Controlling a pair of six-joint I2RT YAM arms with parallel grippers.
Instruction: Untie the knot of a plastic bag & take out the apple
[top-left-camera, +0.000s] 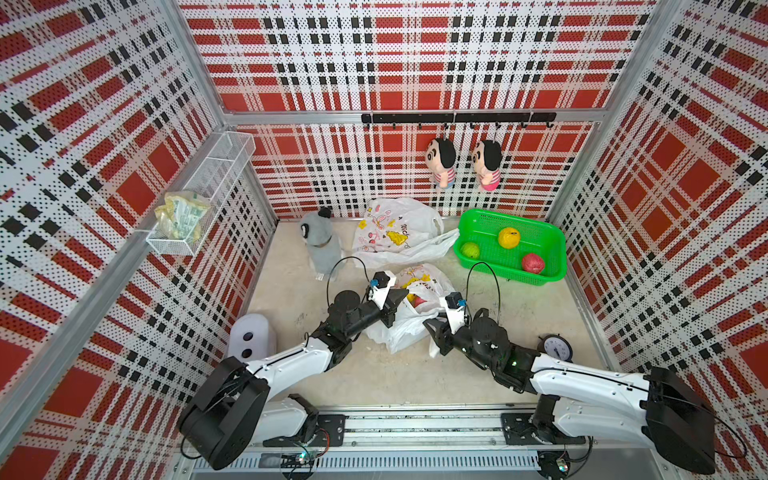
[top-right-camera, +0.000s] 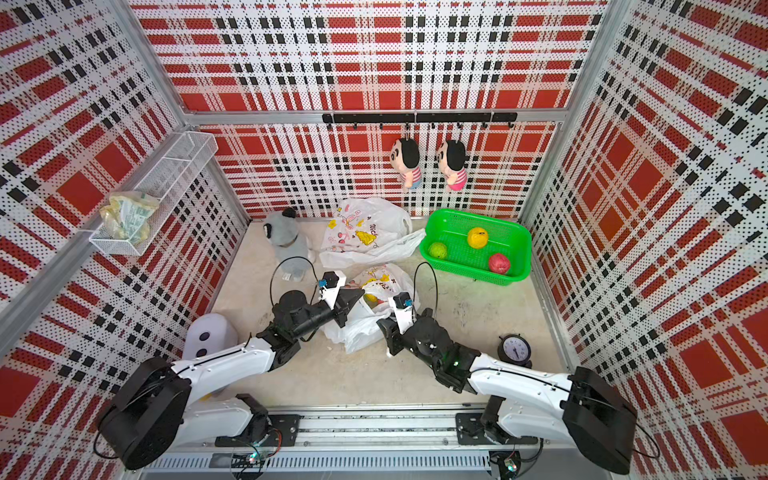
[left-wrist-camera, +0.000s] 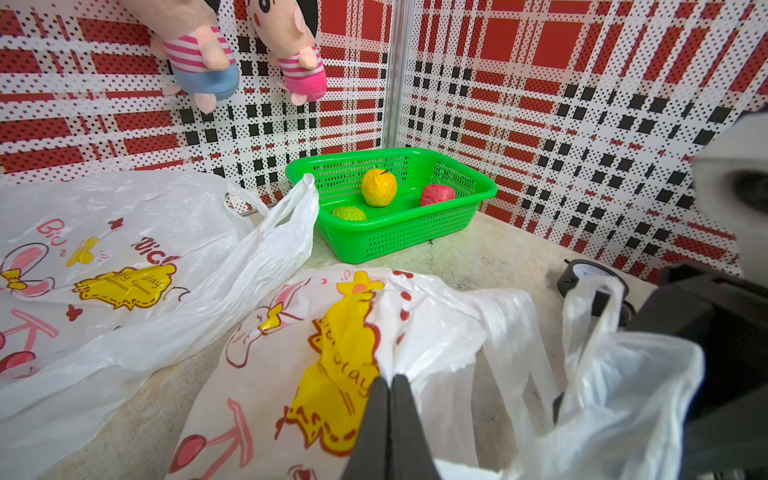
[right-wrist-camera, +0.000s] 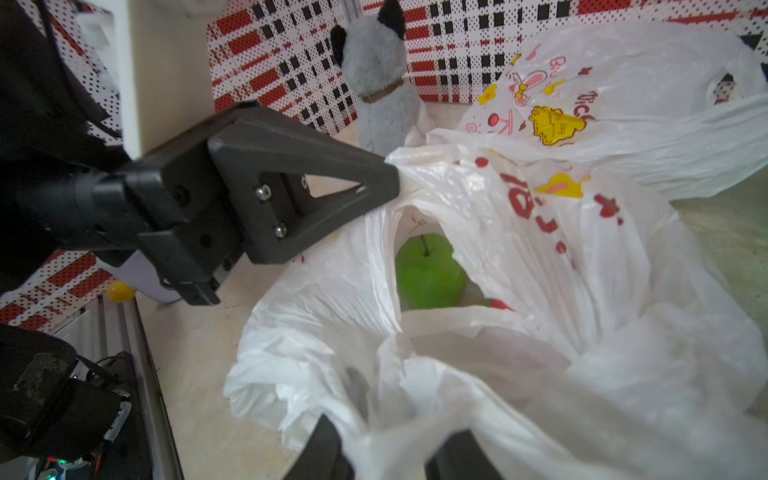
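The white printed plastic bag (top-left-camera: 420, 280) lies mid-table, its mouth partly open, with a green apple (right-wrist-camera: 428, 272) visible inside in the right wrist view. My left gripper is shut with its tips pinching the bag's plastic at the upper edge of that opening. My right gripper is at the bag's near right, with crumpled plastic over and between its part-open fingers; whether it grips this cannot be told.
A second printed bag (top-left-camera: 396, 224) lies behind. A green basket (top-left-camera: 512, 276) with fruit stands back right, a grey plush toy (top-left-camera: 320, 244) back left, a round gauge (top-left-camera: 556, 346) at the right.
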